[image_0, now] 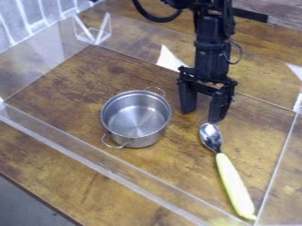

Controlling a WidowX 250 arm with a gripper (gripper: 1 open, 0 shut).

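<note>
My black gripper (pixel 203 99) is open, hanging low over the wooden surface just behind a metal spoon (pixel 211 136), with nothing visible between its fingers. The spoon has a long pale yellow handle (pixel 234 185) that runs toward the front right. A steel pot (pixel 137 121) with two wire handles sits to the left of the gripper.
Clear low walls (pixel 71 146) border the work area. The wooden surface (pixel 73 79) left of the pot is bare. A grey brick wall with white lines (pixel 24 18) shows at the back left.
</note>
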